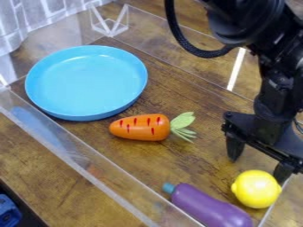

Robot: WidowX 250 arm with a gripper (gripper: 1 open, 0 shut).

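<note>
My black gripper (258,158) is at the right, open, its fingers just above and behind a yellow lemon (256,188), with nothing visibly held between them. A purple eggplant (211,206) lies left of the lemon at the bottom edge. An orange toy carrot (140,128) with pale green leaves lies in the middle. A round blue plate (85,107) rests at the upper left.
A clear plastic wall runs diagonally along the lower left, and another along the back. The wooden surface (190,93) between plate and arm is clear. A white cloth hangs at the top left corner.
</note>
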